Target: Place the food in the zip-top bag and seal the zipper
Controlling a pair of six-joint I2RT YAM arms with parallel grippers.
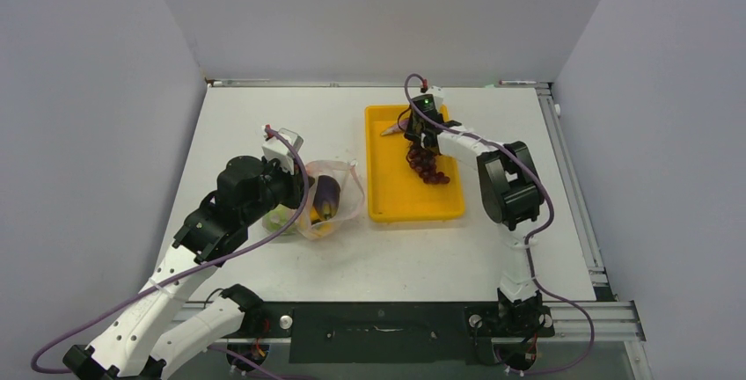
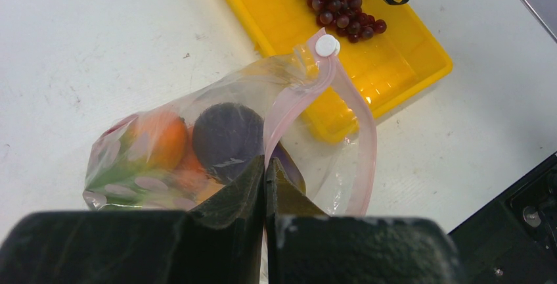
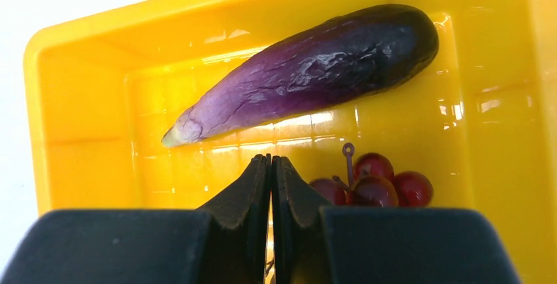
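The clear zip top bag (image 2: pixel 230 85) lies with its pink-edged mouth gaping toward the tray. My left gripper is shut on one pink edge of that mouth. Inside are an eggplant (image 1: pixel 326 193) and orange and green food. In the right wrist view, a second eggplant (image 3: pixel 315 67) rests along the tray's far wall. Dark red grapes (image 1: pixel 424 165) lie on the tray floor, partly covered by the right gripper. My right gripper is shut above the tray, its tips bare. A bit of stem shows low between its fingers; whether it is pinched I cannot tell.
The yellow tray (image 1: pixel 409 211) stands right of the bag, its front half bare. White table (image 1: pixel 413 261) is clear in front of the tray. My left arm (image 1: pixel 229 213) covers part of the bag.
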